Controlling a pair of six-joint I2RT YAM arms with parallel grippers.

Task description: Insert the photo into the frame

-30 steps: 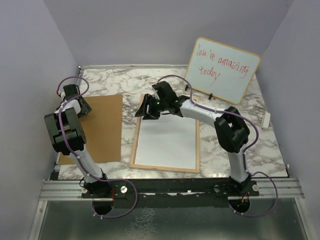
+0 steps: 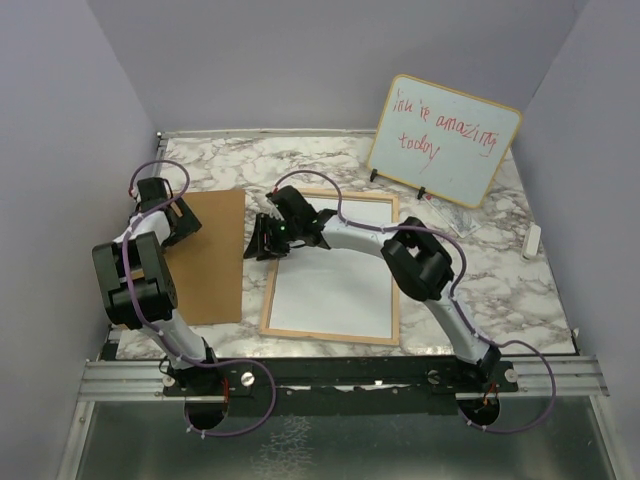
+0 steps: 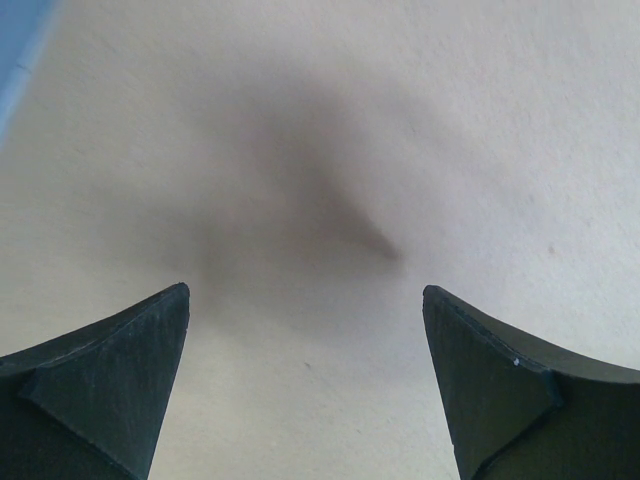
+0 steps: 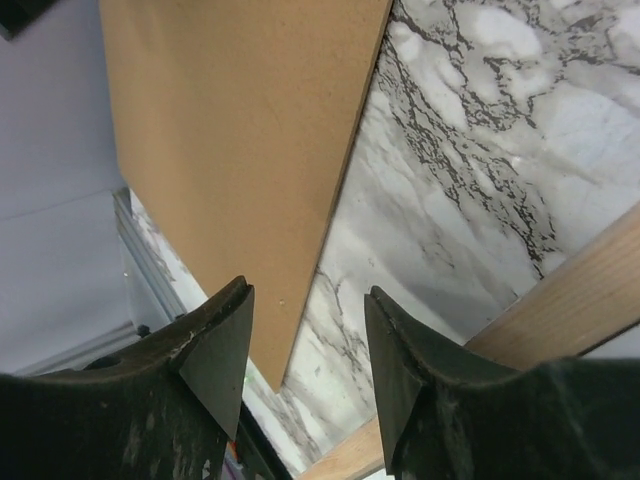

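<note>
A wooden frame [image 2: 395, 310] holding a white sheet [image 2: 335, 300] lies centre-right on the marble. A brown board [image 2: 205, 285] lies left of it. My left gripper [image 2: 175, 220] is over the board's upper part; in the left wrist view its fingers [image 3: 120, 390] stand open over a pale surface with nothing between them. My right gripper [image 2: 262, 240] is at the frame's left edge; in the right wrist view it stands part open with empty space between its fingers, above the marble strip between board and frame.
A whiteboard [image 2: 445, 140] with red writing stands at the back right. A small white object [image 2: 531, 241] lies on the right. Grey walls bound both sides. Bare marble [image 2: 480, 300] shows right of the frame.
My right gripper has moved leftward and toward the front. My left gripper has moved right, further over the brown board.
</note>
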